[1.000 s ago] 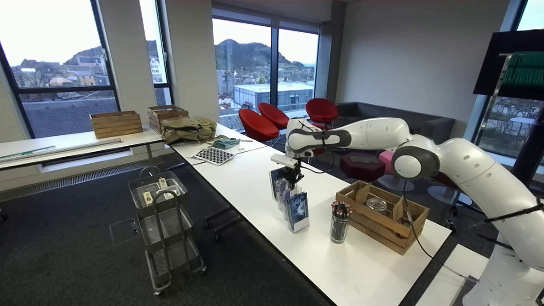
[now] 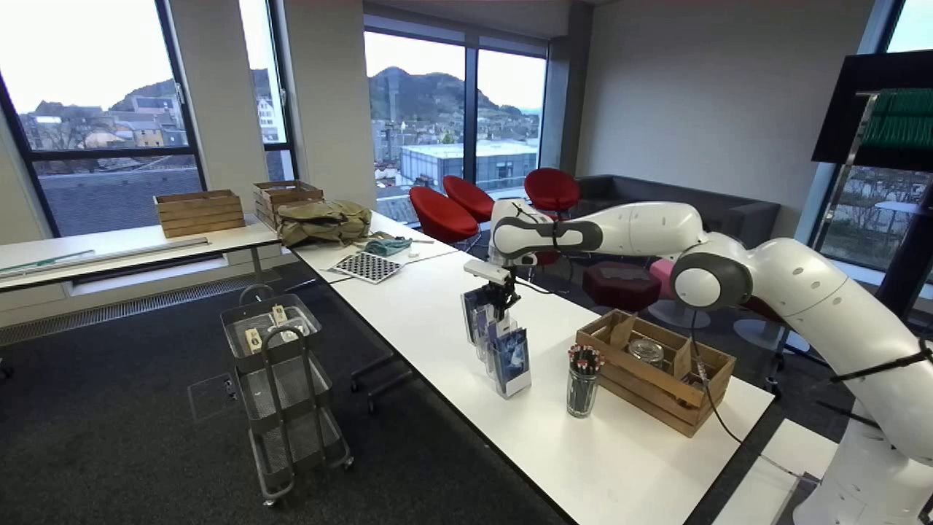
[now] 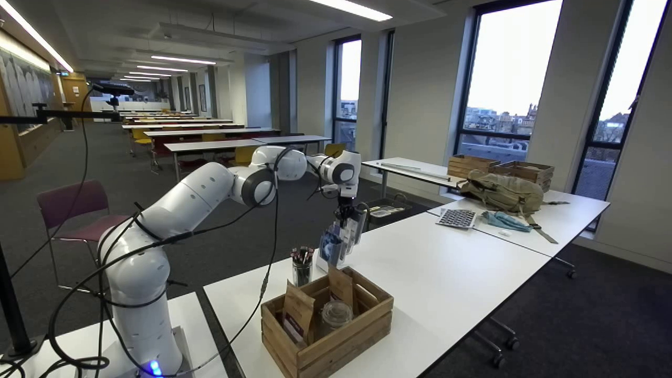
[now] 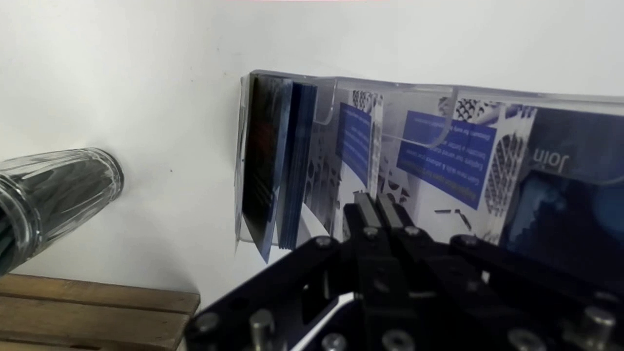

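A clear holder (image 2: pixel 512 386) stands on the white table with leaflets in several pockets. Dark blue leaflets (image 4: pixel 297 166) fill its near pocket in the wrist view, and a blue-and-white leaflet (image 4: pixel 444 152) shows through the clear plastic behind. My gripper is over the middle of the holder, its two fingertips pressed together. Nothing shows between them. Whether they touch the plastic or a leaflet is hard to tell. From the side, the hand points down at the holder, and the fingertips are partly hidden among the pockets.
A glass of pencils (image 2: pixel 582 394) stands close to the holder. Beyond it sits a wooden crate (image 3: pixel 343 348) with brown packets and a glass jar (image 3: pixel 337 314). A checkered board (image 3: pixel 457 218) and an olive bag (image 3: pixel 502 192) lie farther off. Bare table stretches between.
My hand has shifted very slightly upward. The holder, leaflets, glass and crate look unmoved.
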